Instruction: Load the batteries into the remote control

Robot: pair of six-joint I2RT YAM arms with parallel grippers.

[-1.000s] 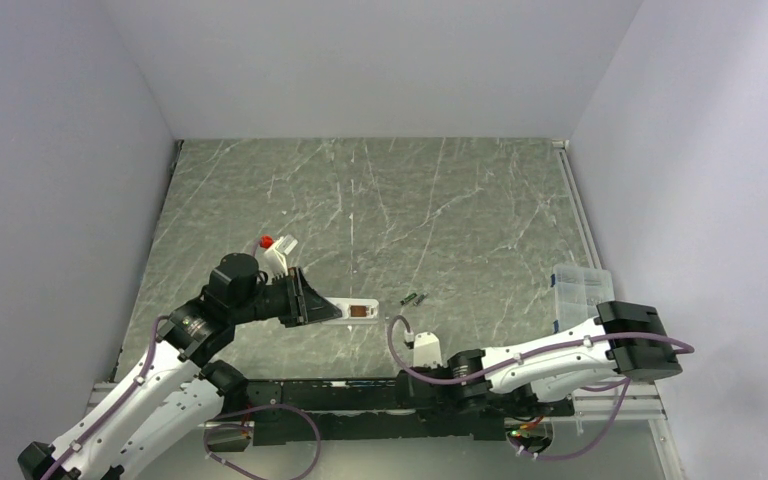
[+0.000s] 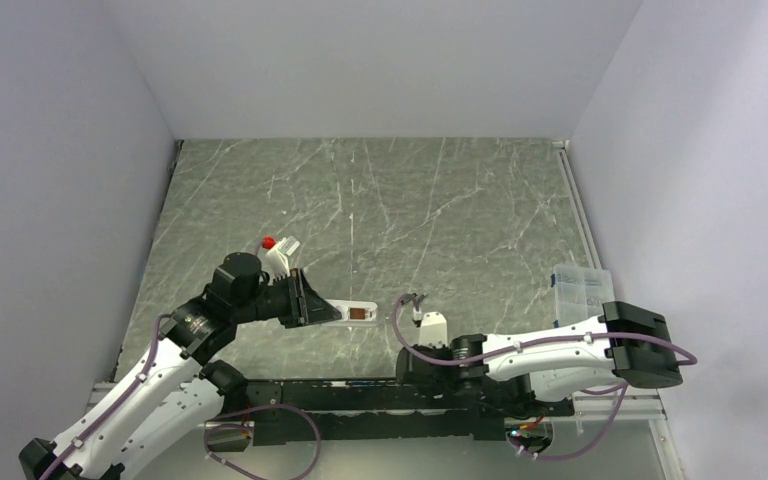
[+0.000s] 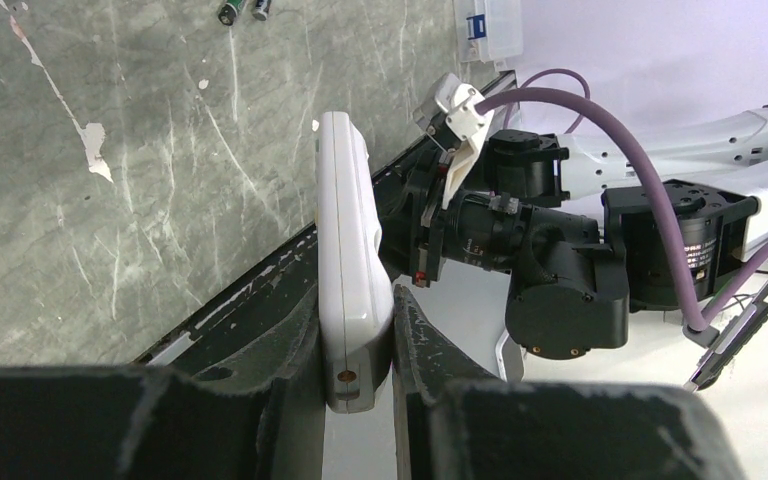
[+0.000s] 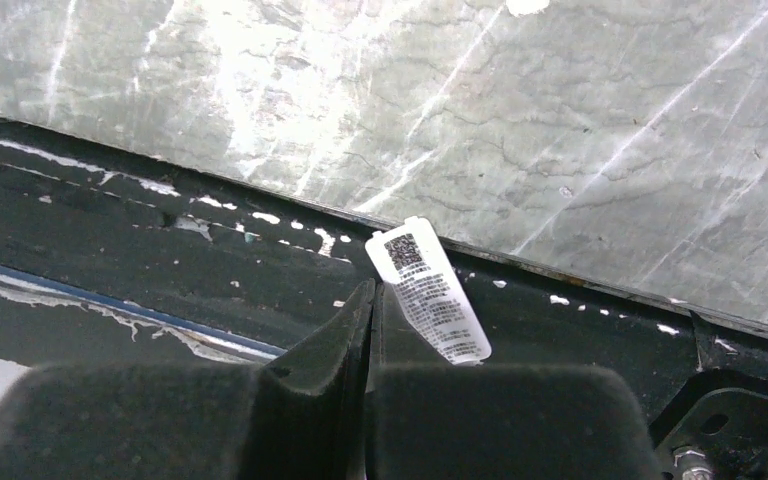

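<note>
The white remote (image 2: 358, 313), its battery compartment showing from above, is held by my left gripper, which is shut on its end. My right gripper is shut with nothing seen between its fingers, above the dark front edge of the table (image 4: 140, 60). A green battery (image 3: 230, 12) and a silver battery (image 3: 261, 9) lie on the table at the top of the left wrist view; in the top view they are mostly hidden by the right arm's cable and camera.
A clear plastic box (image 2: 577, 295) stands at the right edge of the table. The remote's white battery cover, with a barcode on it, lies at the front edge under my right gripper. The back of the table is clear.
My right arm has moved slightly toward the back and right, now covering the batteries in the top view. The left arm and remote have stayed put.
</note>
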